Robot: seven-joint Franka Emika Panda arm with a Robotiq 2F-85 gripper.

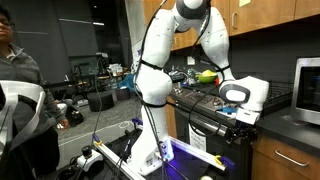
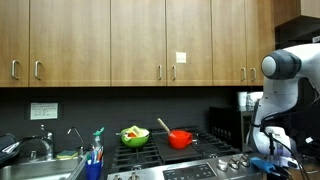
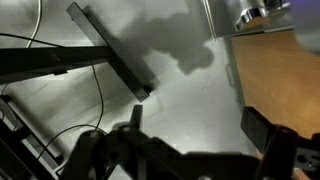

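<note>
My gripper [image 1: 237, 131] hangs beside the front of the kitchen counter, below the worktop. In the wrist view its dark fingers [image 3: 255, 127] stand wide apart, with only pale floor [image 3: 190, 95] showing between them. It is open and holds nothing. Along the right of that view runs a wooden cabinet front [image 3: 275, 75]. A metallic part [image 3: 250, 16] of the appliance front shows at the top right. In exterior view 2 the arm's white wrist [image 2: 270, 145] is at the far right, and the fingertips are hard to make out.
On the stove stand a red pot [image 2: 180, 139] and a green bowl [image 2: 133, 137]. A sink [image 2: 32, 176] and a blue bottle [image 2: 95, 157] are at the left. A drawer handle [image 1: 292, 158] is near the gripper. Black frame bars [image 3: 108, 50] and cables cross the floor.
</note>
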